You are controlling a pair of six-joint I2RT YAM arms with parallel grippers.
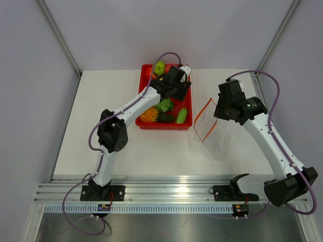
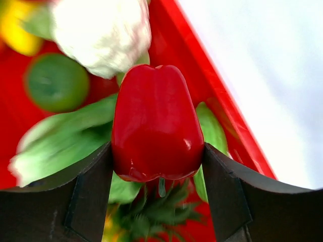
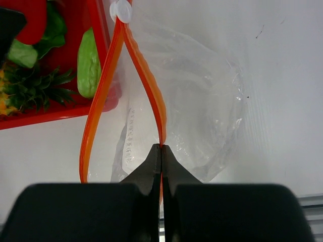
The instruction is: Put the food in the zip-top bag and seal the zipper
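A glossy red bell pepper point(image 2: 155, 126) sits between the fingers of my left gripper, which is shut on it with the stem pointing toward me. It hangs above the red food tray point(image 1: 161, 126). To the right of the tray lies the clear zip top bag point(image 3: 197, 96), its mouth spread apart between two orange zipper strips. My right gripper is shut on one strip point(image 3: 156, 101) of the bag's edge. From above, the left gripper point(image 1: 182, 91) covers the pepper.
Cauliflower point(image 2: 103, 33), a lime point(image 2: 56, 82), a green long vegetable point(image 3: 88, 65), leafy greens and pineapple lie in the tray. A white slider point(image 3: 121, 10) sits at the zipper's far end. White table point(image 1: 101, 156) is bare at left and in front.
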